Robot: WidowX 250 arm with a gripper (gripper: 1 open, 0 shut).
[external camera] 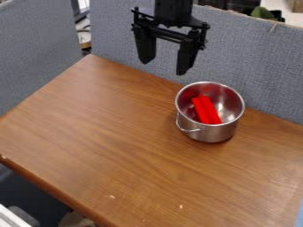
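My black gripper (166, 55) hangs high at the back centre, its two fingers wide apart with nothing between them. Below it and to the right, a steel pot (222, 125) with a wire handle stands on the wooden table. A red oblong object (206, 110) lies inside the pot, leaning along its bottom. The gripper is clear of both.
The wooden table (95, 133) is bare on the left and in the front. Grey padded walls (252, 71) line the back and left sides. The table edge runs along the lower left.
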